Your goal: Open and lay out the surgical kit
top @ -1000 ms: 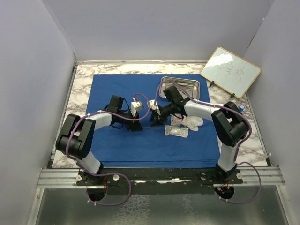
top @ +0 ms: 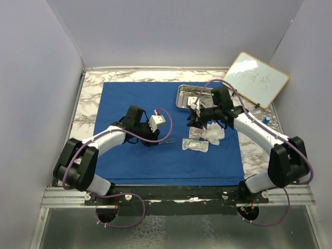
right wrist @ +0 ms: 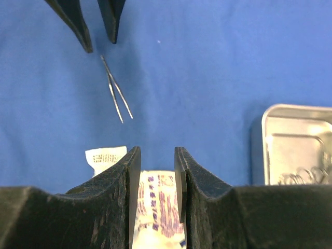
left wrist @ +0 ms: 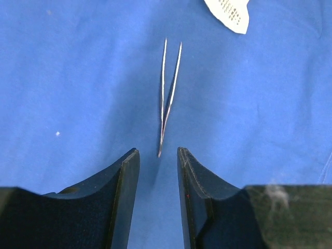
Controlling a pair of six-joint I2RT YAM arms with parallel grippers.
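Metal tweezers (left wrist: 171, 96) appear to lie on the blue cloth, their two prongs spread away from my left gripper. That gripper is part open; the joined end of the tweezers shows in line with the gap, touching neither finger. From the right wrist view, the left fingers (right wrist: 113, 26) straddle the spot just behind that end. My right gripper stands open and empty above a printed paper packet (right wrist: 158, 205). The steel kit tray (top: 179, 98) is at the back right of the cloth, with instruments (right wrist: 306, 175) inside.
A sealed pale packet (top: 195, 145) and a crumpled white wrapper (top: 213, 134) lie right of centre. A whiteboard (top: 257, 78) rests at the back right, near a small blue object (top: 266, 120). The cloth's left and front are clear.
My right gripper has moved right and slightly back, away from the left one, leaving the tweezers in the open. The left gripper has shifted only slightly, to the right and forward.
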